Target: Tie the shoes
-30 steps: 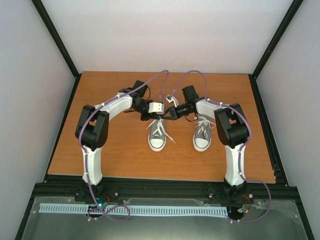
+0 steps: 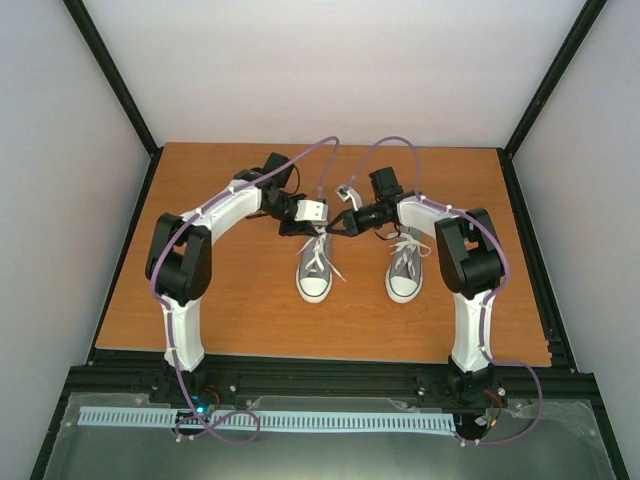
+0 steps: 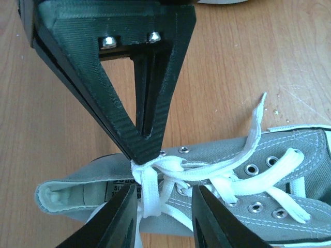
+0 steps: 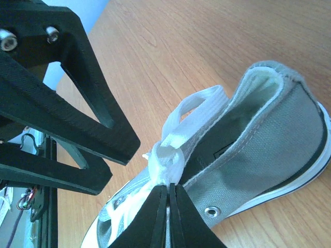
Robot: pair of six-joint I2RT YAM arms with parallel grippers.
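Note:
On the left of the top view is a grey shoe with a white toe and loose white laces. Both grippers meet over its ankle end. My left gripper is part open, fingers apart, with a white lace strand showing in the gap; no grip on it shows. My right gripper is shut, its tips at a bunched white lace, which appears pinched there. A lace loop stands beside the shoe opening. How the laces cross beneath the tips is partly hidden.
A second grey shoe stands to the right, its white laces loose and its upper end partly covered by my right arm. The brown tabletop is clear in front of and beside the shoes.
My right gripper has shifted slightly right and up since a second ago, and the left has edged slightly left lately. The lace end beside the left shoe has moved. Both shoes stay put.

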